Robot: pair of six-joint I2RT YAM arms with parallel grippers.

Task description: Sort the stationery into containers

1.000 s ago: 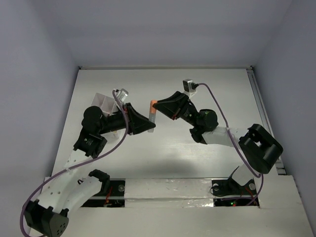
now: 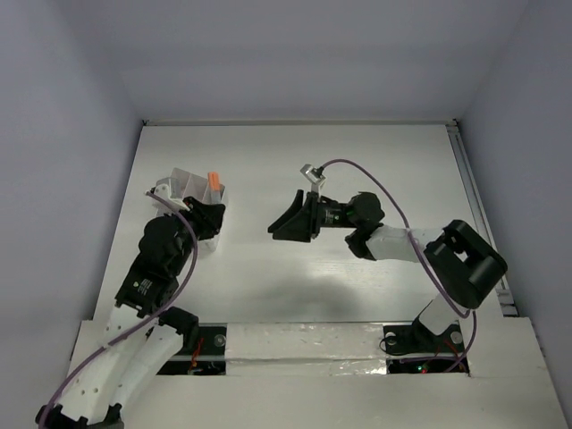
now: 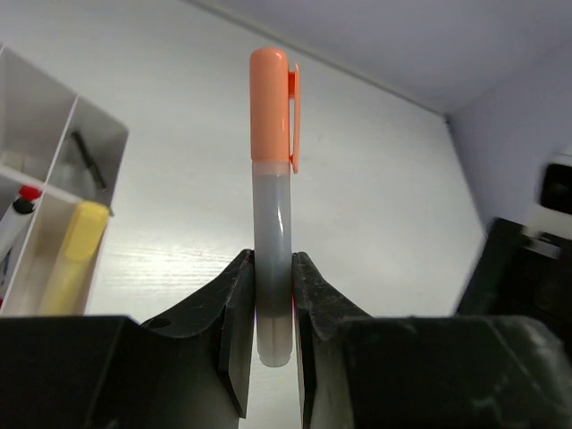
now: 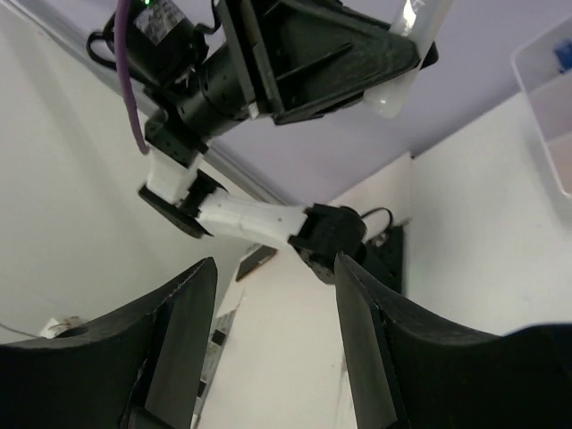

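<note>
An upright pen with an orange cap (image 3: 268, 107) and translucent body is held in my left gripper, which is shut on it; from above, the orange cap (image 2: 214, 180) shows over the divided white container (image 2: 189, 180). In the left wrist view, compartments of that container (image 3: 94, 143) hold a yellow item (image 3: 79, 246), a red-capped item (image 3: 20, 219) and a dark thin item (image 3: 87, 159). My right gripper (image 2: 291, 223) stands open over the middle of the table with nothing between its fingers; in the right wrist view the pen's lower end (image 4: 391, 94) is at the top.
The white table (image 2: 357, 152) is bare around and behind the right arm. Grey walls (image 2: 63, 179) enclose the sides and back. A pale strip (image 2: 304, 349) runs along the front edge between dark arm mounts.
A second ago both grippers met at the pen in mid-table. My left gripper has since carried it left to the container; my right gripper has drawn apart from it and is open.
</note>
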